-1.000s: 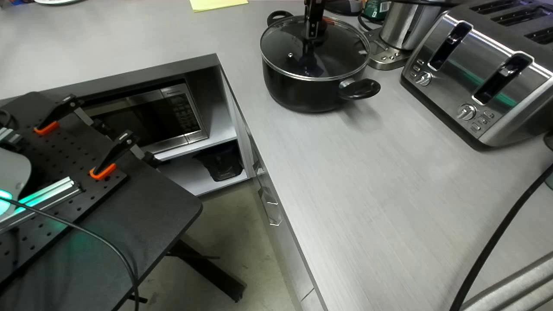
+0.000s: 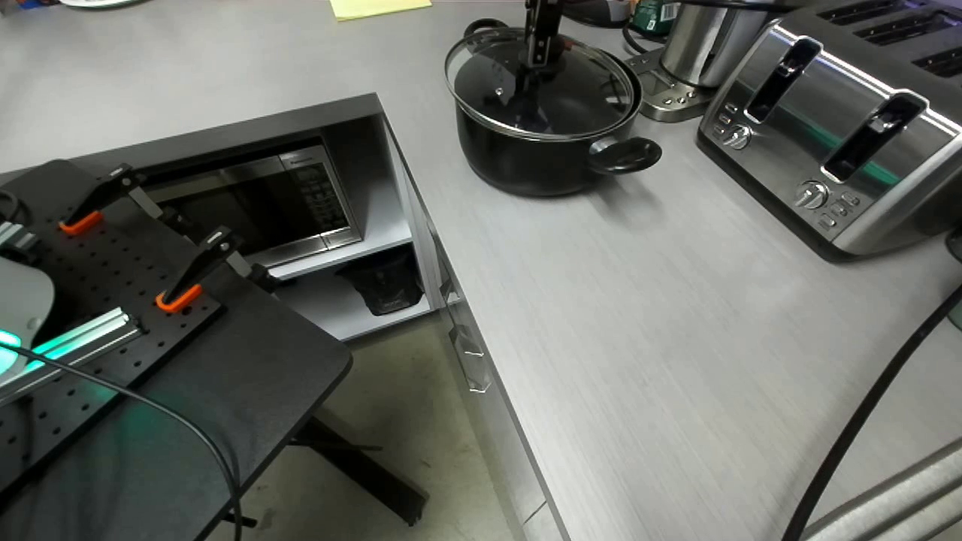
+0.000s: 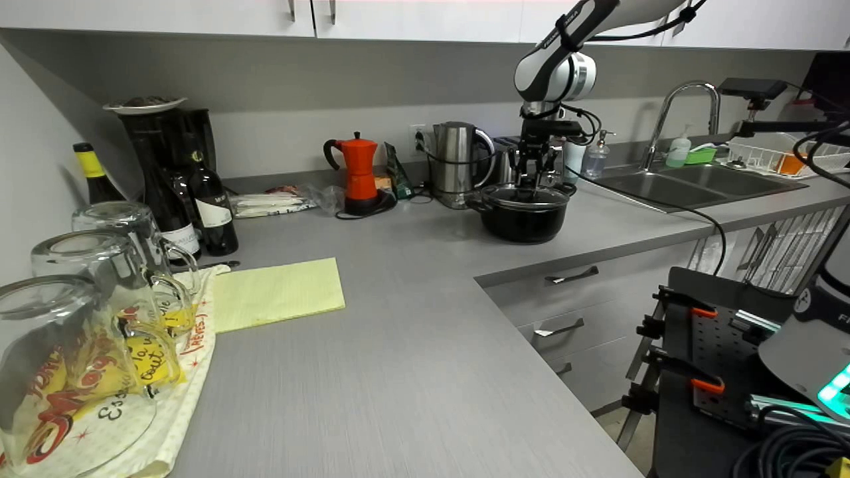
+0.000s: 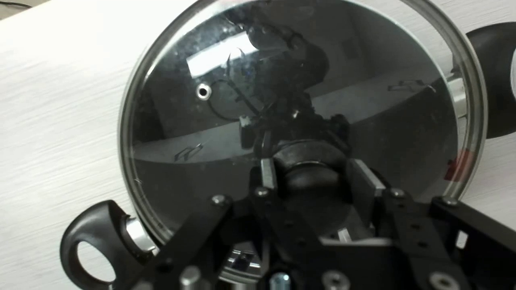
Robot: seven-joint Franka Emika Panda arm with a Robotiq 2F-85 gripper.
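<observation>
A black pot with two side handles stands on the grey counter. Over its mouth is a glass lid with a metal rim, shifted toward the left in exterior view 1, where the pot's dark rim shows past the lid on the right. My gripper is shut on the lid's black knob, one finger on either side of it in the wrist view. In exterior view 2 the arm comes down from above, the gripper directly over the pot. Whether the lid touches the pot all round I cannot tell.
A steel toaster and a kettle stand close by, with a red moka pot farther left. Glass mugs sit on a towel beside a yellow cloth. Much of the counter in front is bare.
In exterior view 1 the lid and my gripper have moved slightly left, exposing more of the pot's rim on the right. The pot itself stays put.
</observation>
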